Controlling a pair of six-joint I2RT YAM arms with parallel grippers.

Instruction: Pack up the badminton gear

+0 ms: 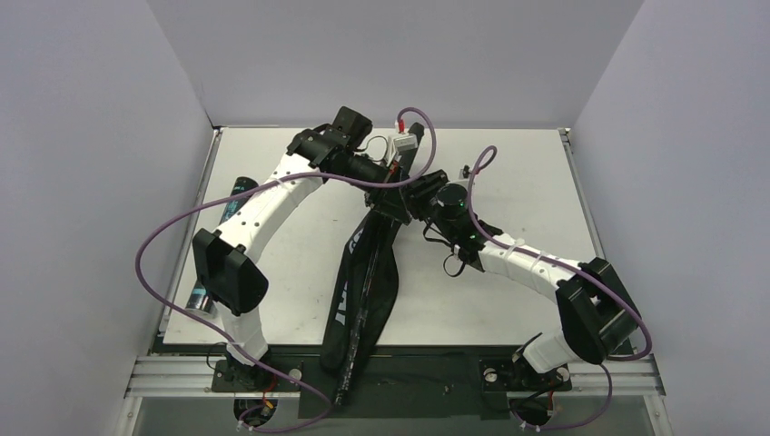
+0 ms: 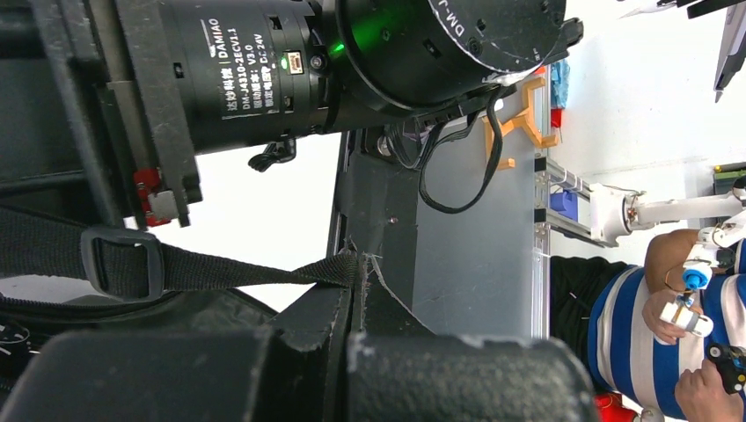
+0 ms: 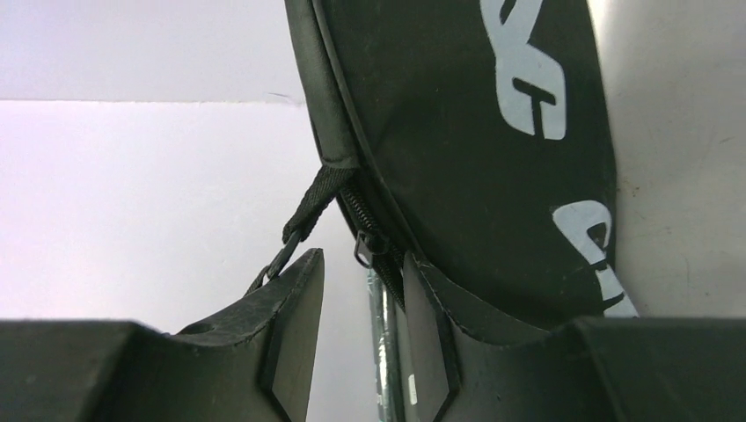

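A long black racket bag (image 1: 386, 282) with white lettering hangs lengthwise at mid-table, its lower end beyond the near edge. Its black strap is pinched in my left gripper, which is shut. My right gripper is part open, facing the bag's zipper. The small zipper pull (image 3: 376, 244) appears in the gap between its fingertips, not visibly gripped. A fabric loop with cord (image 3: 308, 207) dangles by the left fingertip. The shuttlecock tube (image 1: 238, 198) lies at the table's left side, partly behind my left arm.
Bare white table (image 1: 522, 195) stretches to the right and far side. Both grippers are close together over the middle. Purple cables (image 1: 300, 174) loop along both arms. A person in a striped shirt (image 2: 633, 343) sits beyond the table.
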